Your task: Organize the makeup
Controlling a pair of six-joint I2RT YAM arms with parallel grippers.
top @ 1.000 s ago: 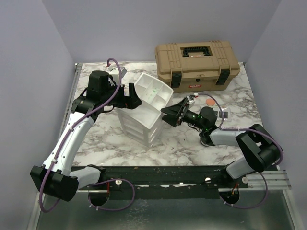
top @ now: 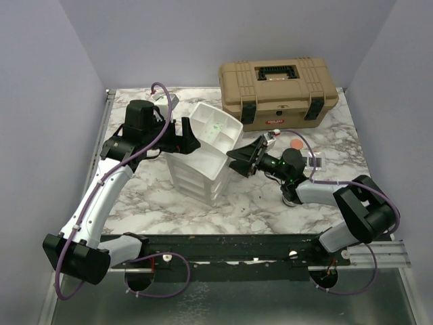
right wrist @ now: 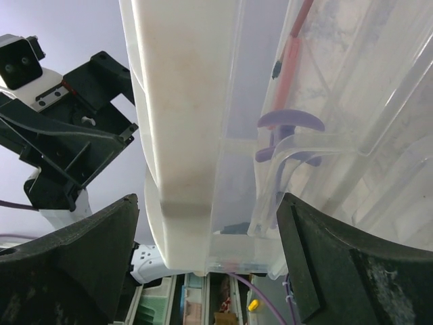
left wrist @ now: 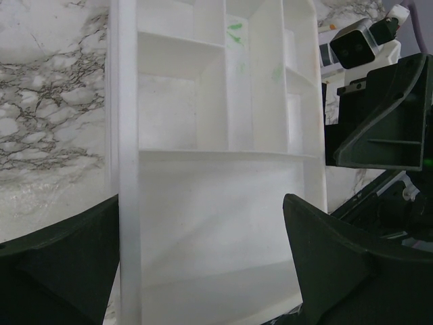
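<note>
A white makeup organizer (top: 203,172) stands mid-table, with a compartmented top (left wrist: 181,108) bearing small green marks. My left gripper (top: 183,135) is open over the top's left side, its fingertips on either side of the near compartment in the left wrist view. My right gripper (top: 247,156) is at the organizer's right corner, part open around the white edge. In the right wrist view, clear drawers (right wrist: 338,189) hold a purple item (right wrist: 291,118) and red sticks.
A large tan case (top: 281,101) fills the back right. A small orange round item (top: 296,143) and a palette-like item (top: 318,161) lie on the right. The marble table is clear at front left.
My right gripper and arm shift slightly at the organizer's corner. My left arm and the organizer look unchanged.
</note>
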